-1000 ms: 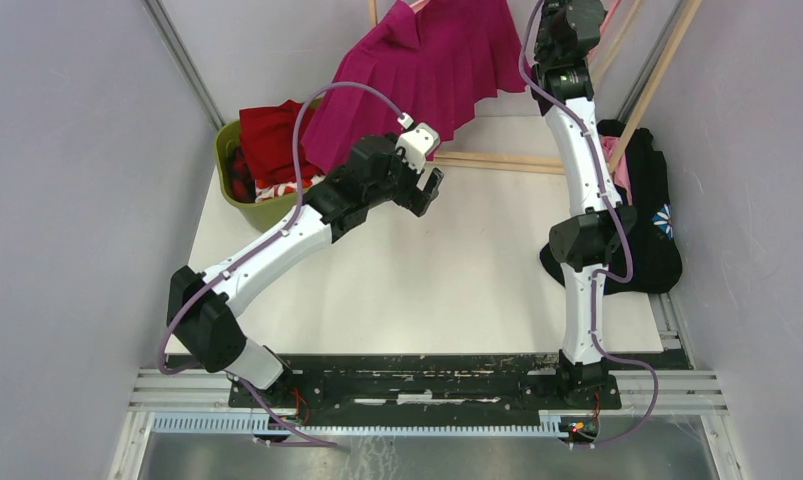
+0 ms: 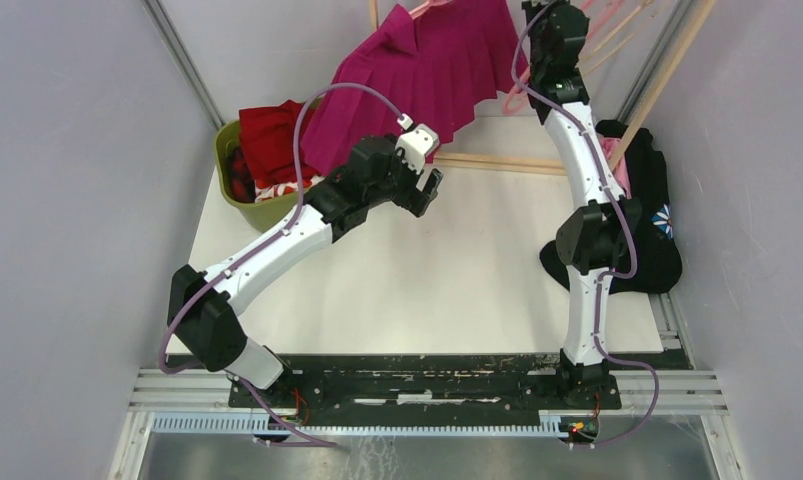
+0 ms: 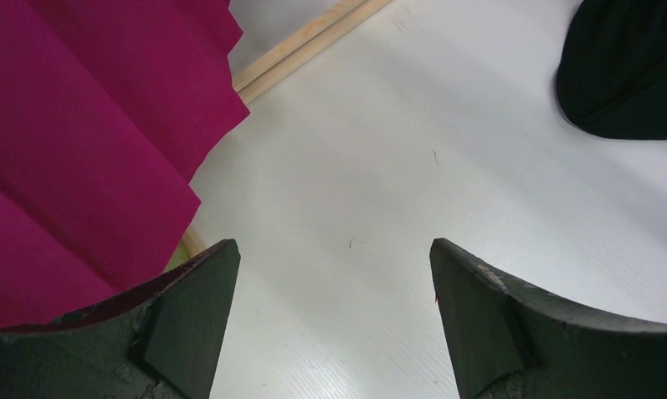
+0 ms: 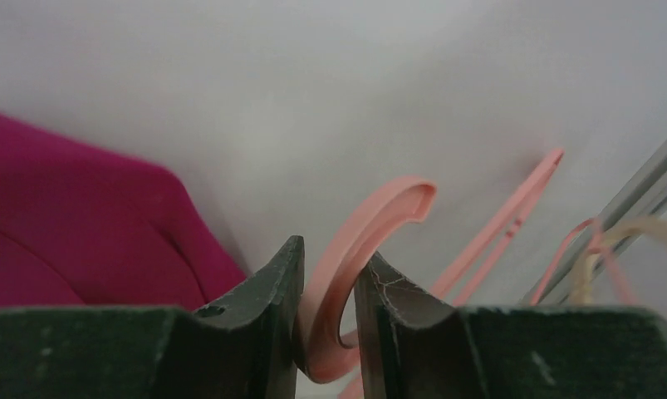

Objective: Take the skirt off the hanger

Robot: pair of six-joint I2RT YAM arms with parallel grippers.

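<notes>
A magenta pleated skirt [image 2: 407,75] hangs from a pink hanger [image 2: 429,5] on the wooden rack at the back; its hem fills the left of the left wrist view [image 3: 80,141]. My left gripper stands open in front of the skirt with nothing between its fingers. My right gripper is high at the back right of the top view; in the right wrist view a pink hanger hook [image 4: 371,224] lies at its fingers [image 4: 247,332], with more pink hangers behind and skirt cloth [image 4: 89,224] to the left.
A green basket [image 2: 227,180] with red clothing is at the back left. A black cloth [image 2: 642,260] lies at the right. Wooden bars [image 2: 497,163] run along the back. The front middle of the white surface is clear.
My right gripper has shifted slightly over the last second, now a little left and lower in the top view. The left arm is still.
</notes>
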